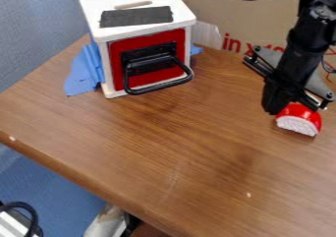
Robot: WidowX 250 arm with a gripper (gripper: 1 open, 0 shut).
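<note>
My black gripper point(281, 95) hangs at the right of the view, pointing down just above a red and white object point(300, 121) lying on the wooden table. Whether its fingers are open or shut is unclear, and part of the red object is hidden behind it.
A white toy oven point(134, 14) with a red door and black handle stands at the back left, fixed to the table with blue tape. A cardboard box point(234, 15) is behind. The middle and front of the table point(157, 162) are clear. The left edge drops to a blue floor.
</note>
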